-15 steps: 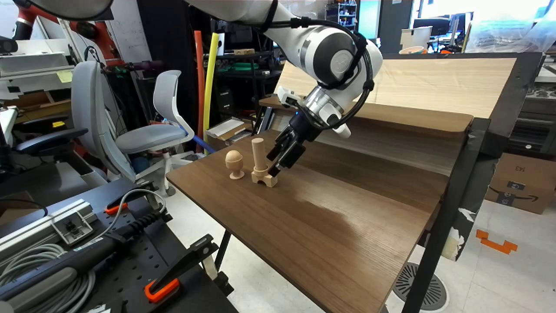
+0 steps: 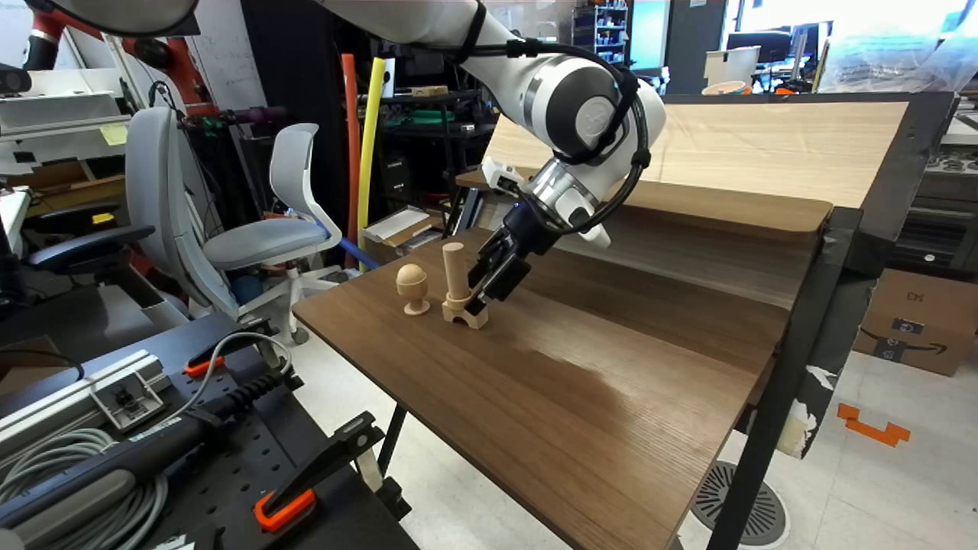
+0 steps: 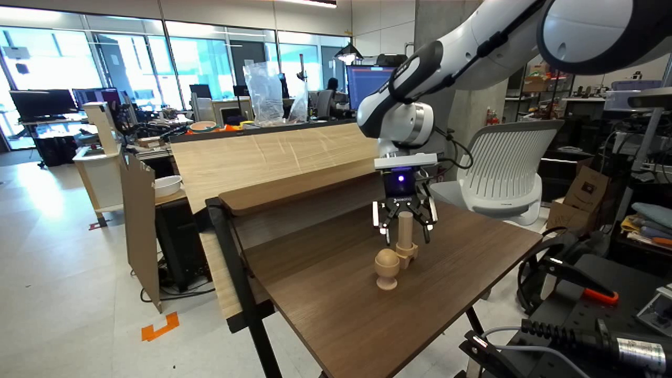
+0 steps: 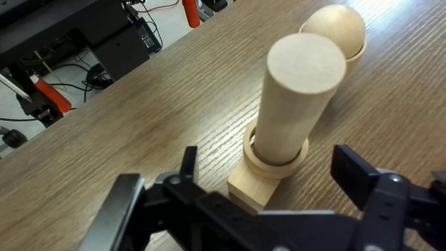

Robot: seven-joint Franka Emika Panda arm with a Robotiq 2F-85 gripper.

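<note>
A pale wooden cylinder (image 4: 288,113) stands upright in the ring of a wooden base block (image 4: 255,182) on the brown table. Beside it is a wooden ball (image 4: 336,29) resting in a small footed cup; in the second exterior view the cup (image 3: 387,283) shows in full. My gripper is open, its fingers (image 4: 190,163) on either side of the cylinder and base as seen from the wrist, with gaps to both. In the first exterior view the gripper (image 2: 486,289) sits tilted just right of the cylinder. Nothing is held.
A raised wooden shelf (image 2: 724,206) runs along the back of the table (image 2: 587,412). Much of the tabletop on the shelf's side is bare. Close to the table's edge stands a black cart (image 2: 220,458) with clamps and cables.
My arm has shifted slightly left and down, bringing the gripper a little nearer the cylinder. The wooden pieces have not moved.
</note>
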